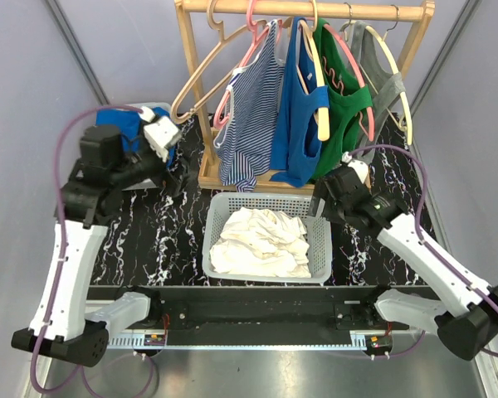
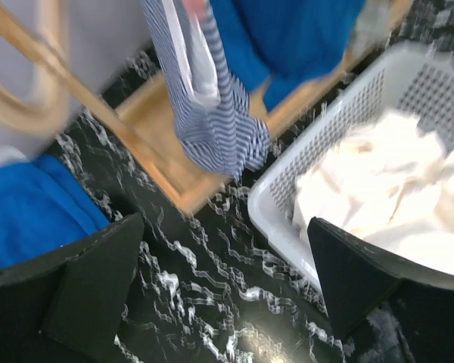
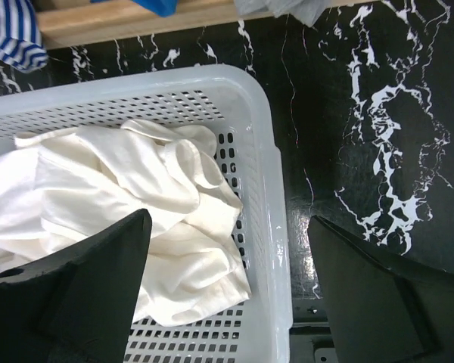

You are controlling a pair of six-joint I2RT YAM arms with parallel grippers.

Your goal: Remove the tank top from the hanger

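A navy-and-white striped tank top point(image 1: 253, 108) hangs from a pink hanger point(image 1: 224, 106) on the wooden rack. Beside it hang a blue tank top point(image 1: 303, 120), a green one point(image 1: 340, 108) and a grey one point(image 1: 383, 83). To the left of the rack, my left gripper point(image 1: 181, 178) is raised and open, with nothing between its fingers; the striped hem point(image 2: 227, 136) lies ahead of it. Over the right side of the basket my right gripper point(image 1: 319, 207) stands open. Its fingers point(image 3: 98, 287) straddle the basket's right wall from above, holding nothing.
A grey basket point(image 1: 212, 261) with crumpled cream cloth point(image 1: 261, 245) sits in front of the rack. An empty wooden hanger point(image 1: 191, 83) hangs at the rack's left. Folded blue cloth point(image 1: 116, 118) lies in a bin at the back left, partly behind the left arm.
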